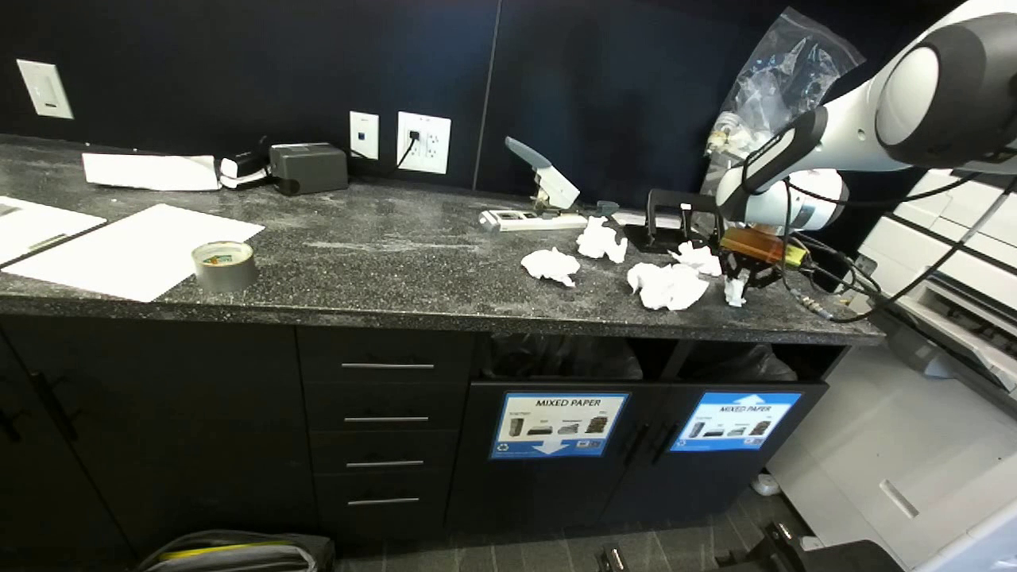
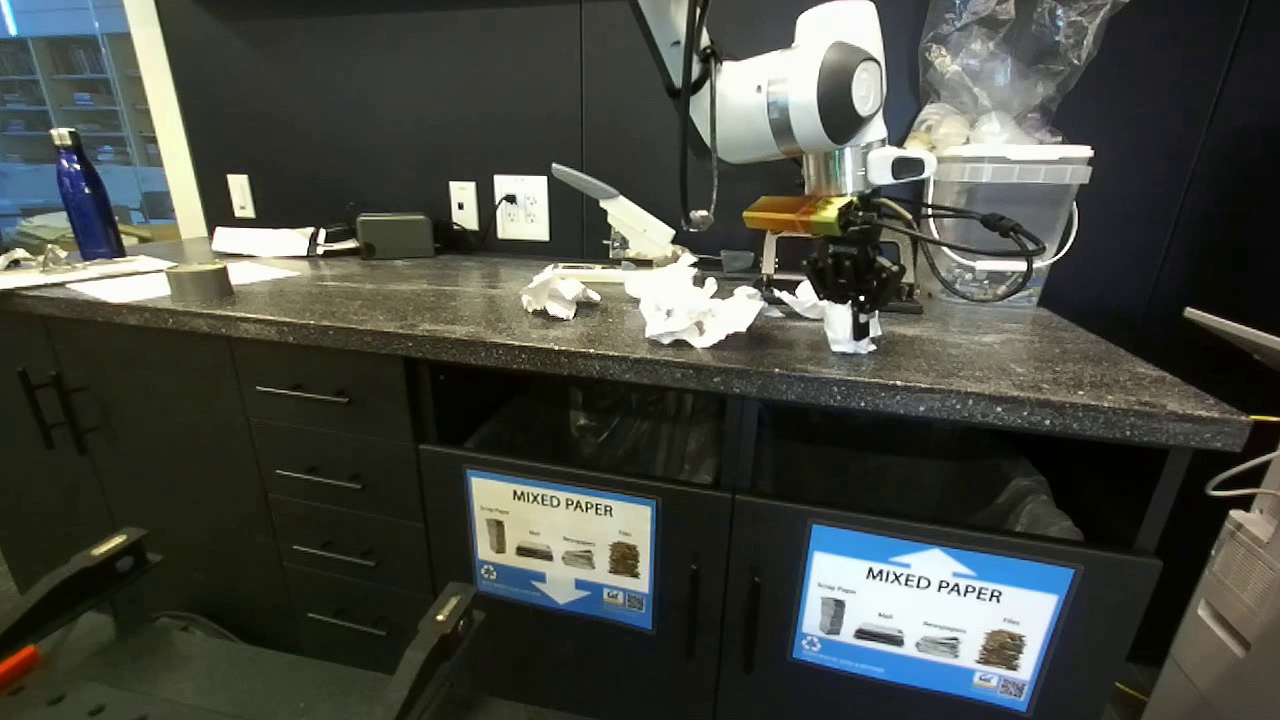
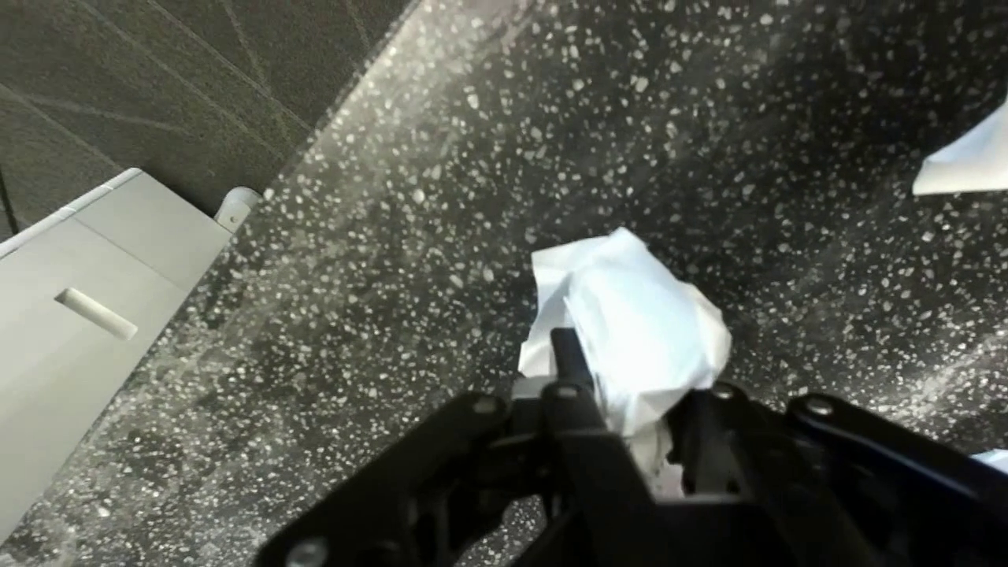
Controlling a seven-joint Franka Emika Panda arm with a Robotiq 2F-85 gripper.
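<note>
A small crumpled white paper (image 3: 642, 316) rests on the counter near its right front part. My gripper is lowered over it, with dark fingers (image 3: 571, 357) on either side of the paper. The fingers stand part-way apart; whether they press on the paper from both sides I cannot tell. In the second exterior view the same paper (image 2: 849, 332) shows beneath and behind the fingers. Other crumpled papers lie to the left: a large one (image 1: 667, 285), one behind it (image 1: 697, 258), and two farther left (image 1: 550, 266).
Behind the papers stand a black hole punch (image 1: 658, 233) and an opened stapler (image 1: 539, 220). A clear bin (image 2: 1008, 198) with a plastic bag is at the back right. Tape (image 1: 225, 266) and flat sheets (image 1: 143, 249) lie left. Mid-counter is clear.
</note>
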